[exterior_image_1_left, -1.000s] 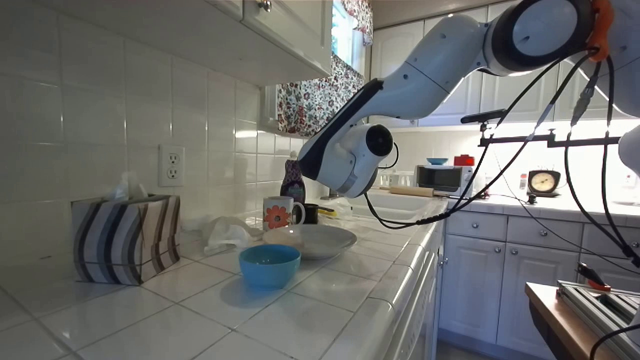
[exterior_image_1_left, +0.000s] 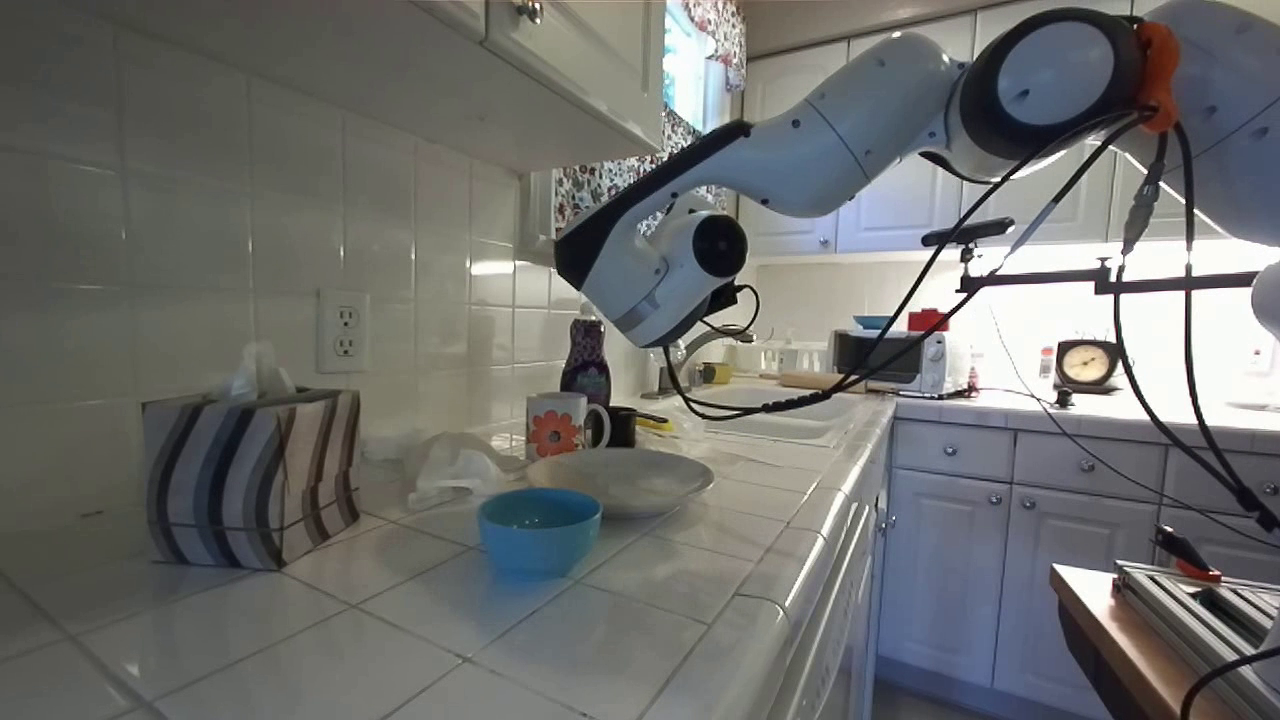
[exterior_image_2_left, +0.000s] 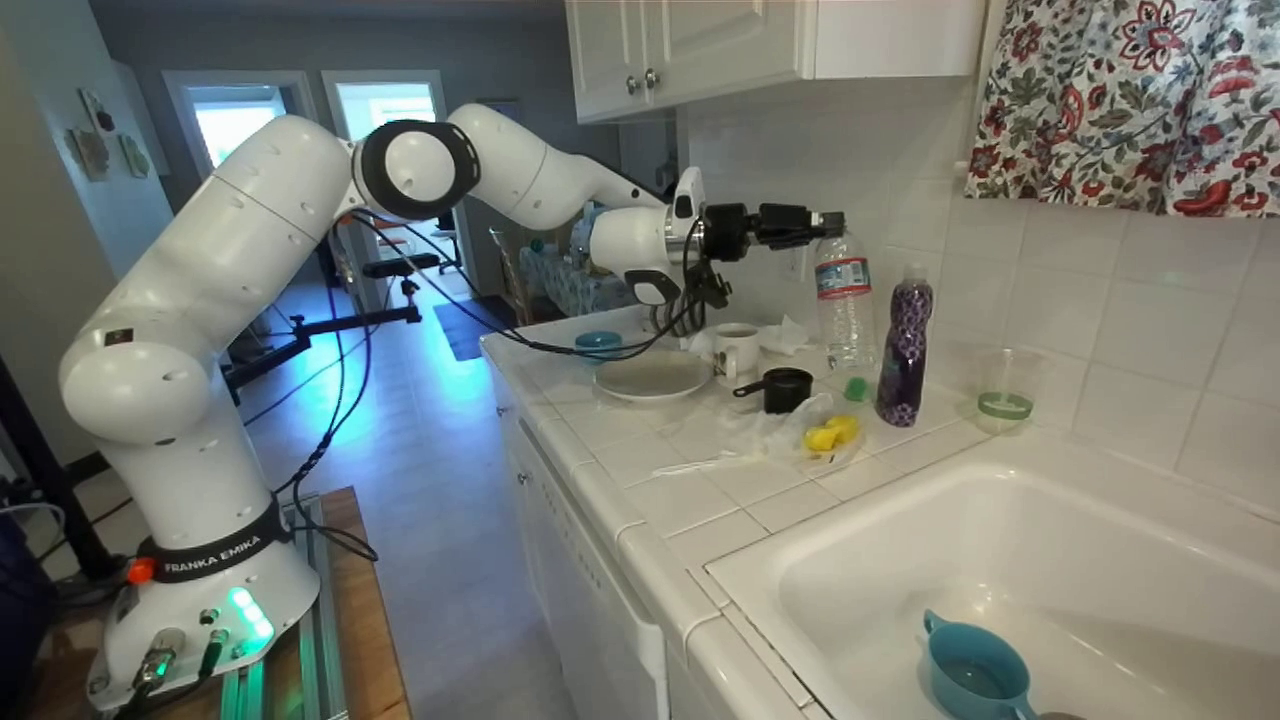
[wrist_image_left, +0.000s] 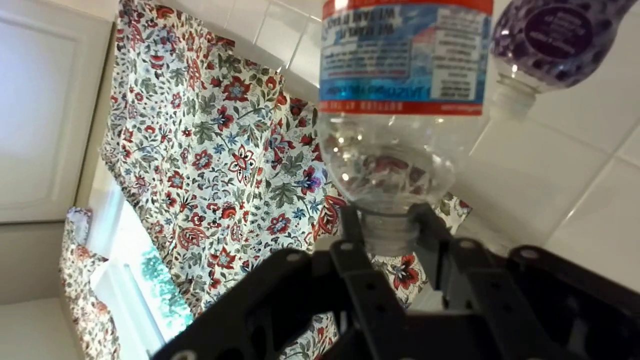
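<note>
A clear plastic bottle (exterior_image_2_left: 846, 314) with a blue and red label stands upright beside the purple bottle, or hangs just above the counter; I cannot tell whether its base touches. My gripper is shut on its neck, one dark finger (wrist_image_left: 350, 227) on each side. In exterior view 2 the gripper (exterior_image_2_left: 830, 226) reaches in level at the bottle's top. The label (wrist_image_left: 408, 57) fills the upper part of the wrist view. Exterior view 1 does not show the fingers or the clear bottle.
Close by stand a purple patterned bottle (exterior_image_2_left: 906, 348), a black small pot (exterior_image_2_left: 777, 390), a flowered mug (exterior_image_1_left: 555, 428) and a clear cup (exterior_image_2_left: 1005, 390). A pale plate (exterior_image_1_left: 648, 482) and blue bowl (exterior_image_1_left: 540, 534) lie nearer the tissue box (exterior_image_1_left: 252, 480). The sink (exterior_image_2_left: 876, 588) holds a blue cup (exterior_image_2_left: 978, 672).
In exterior view 1 the arm's wrist has moved left and somewhat up, nearer the tiled wall. The bowl, plate and mug have stayed where they were.
</note>
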